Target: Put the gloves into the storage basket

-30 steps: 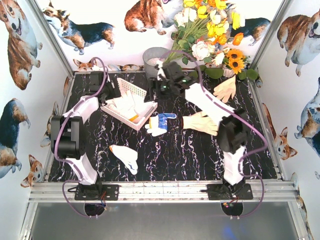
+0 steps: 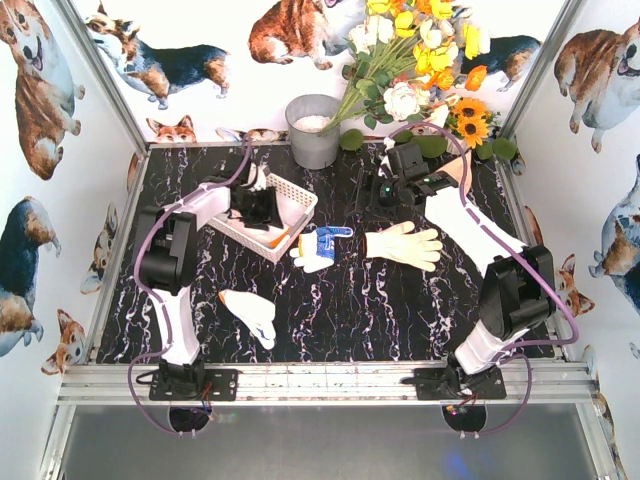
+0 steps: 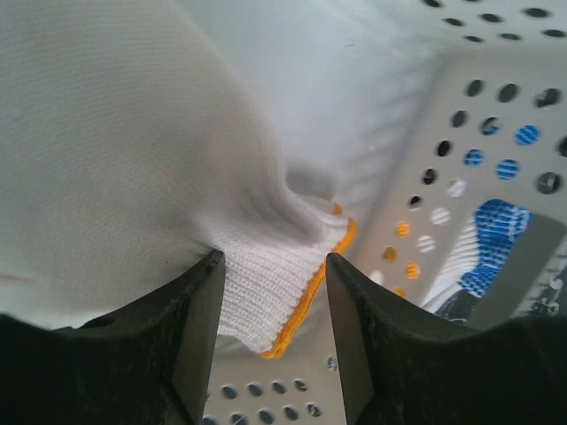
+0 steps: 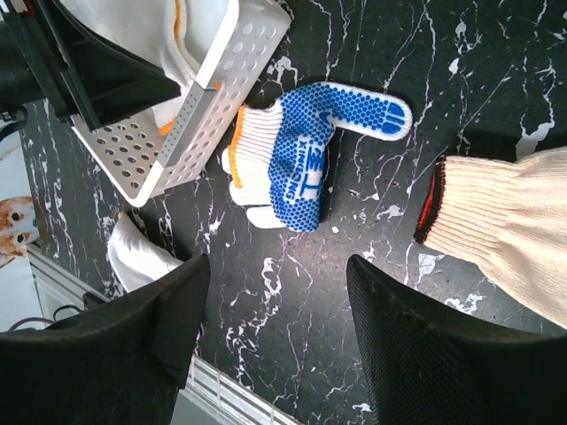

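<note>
The white storage basket (image 2: pixel 300 195) stands at the left back, holding a white glove (image 3: pixel 115 177) with an orange-edged cuff. My left gripper is inside the basket over that cuff, its fingers part-way apart; touch cannot be told. My right gripper is open and empty above the table, right of the basket. Beneath its view lie a blue-and-white glove (image 4: pixel 301 159) against the basket's outer side and a cream glove (image 4: pixel 505 226) with a dark cuff edge. Another white glove (image 2: pixel 250 313) lies near the front. A peach glove (image 2: pixel 457 170) is partly hidden behind the right arm.
A grey bucket (image 2: pixel 314 140) stands behind the basket, with flowers (image 2: pixel 430 60) spreading to its right. The dark table (image 2: pixel 350 310) is bare in the middle front. Patterned walls close in the back and sides.
My left gripper has moved right over the basket toward the glove's cuff. The right arm has swung right, away from the basket. The loose gloves have stayed put.
</note>
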